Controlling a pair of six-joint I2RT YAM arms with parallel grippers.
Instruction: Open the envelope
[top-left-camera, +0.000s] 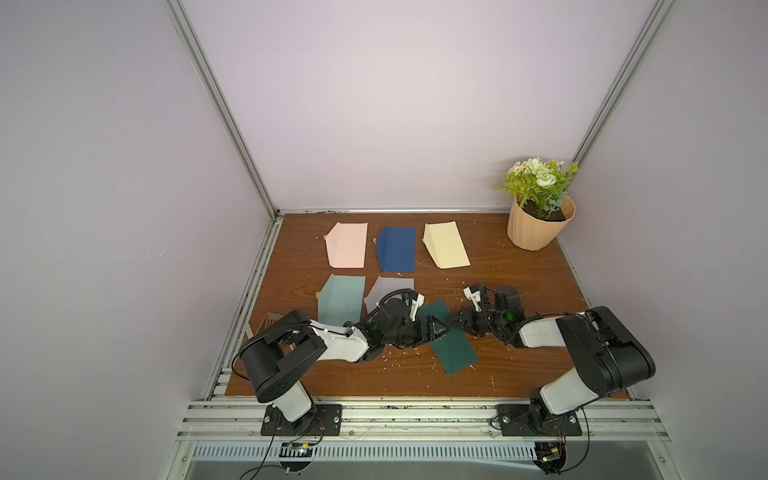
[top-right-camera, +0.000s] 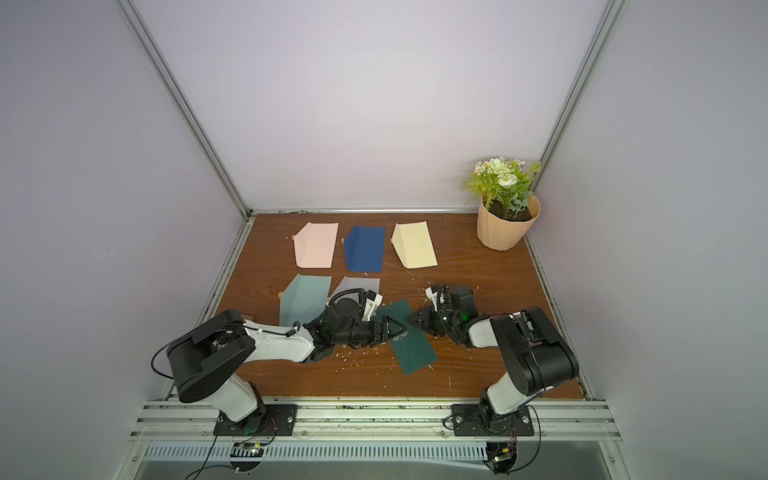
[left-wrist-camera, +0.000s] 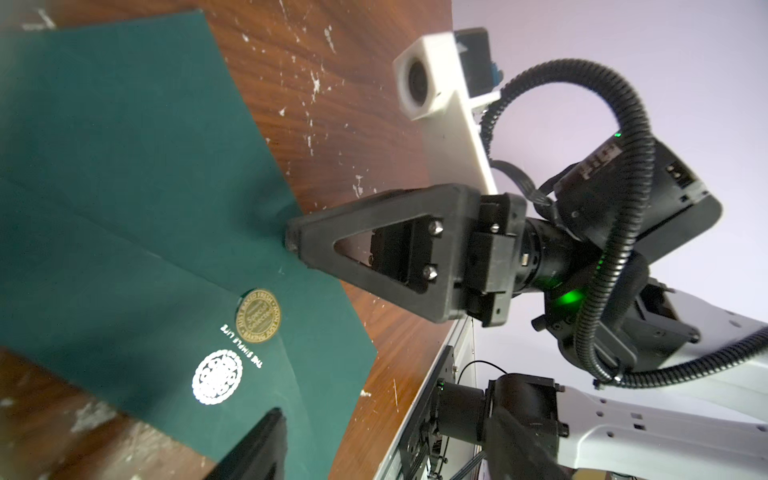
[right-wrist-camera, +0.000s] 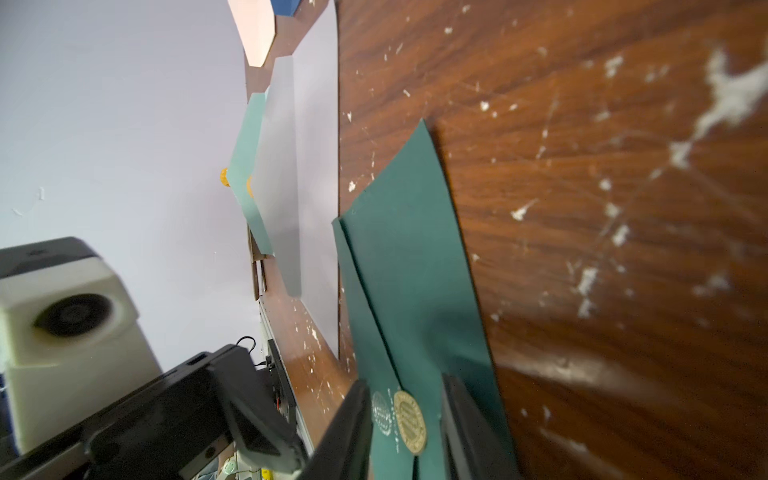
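A dark green envelope (top-left-camera: 453, 350) lies on the table between my two arms. In the left wrist view its flap is down, with a round gold sticker (left-wrist-camera: 258, 316) at the flap's tip and white print beside it. My left gripper (top-left-camera: 438, 328) hangs over the envelope's left part; its blurred fingers (left-wrist-camera: 260, 448) stand partly apart. At the right edge, my right gripper (top-left-camera: 458, 320) has its fingertip close over the envelope; contact is hard to tell. Its fingers (right-wrist-camera: 346, 440) are apart, with the sticker showing between them in the right wrist view.
Pink (top-left-camera: 347, 245), blue (top-left-camera: 397, 249) and cream (top-left-camera: 449, 245) envelopes lie at the back. A light teal one (top-left-camera: 344, 297) and a grey one (top-left-camera: 392, 285) sit by the left arm. A flower pot (top-left-camera: 537, 228) stands back right. Bare table shows front right.
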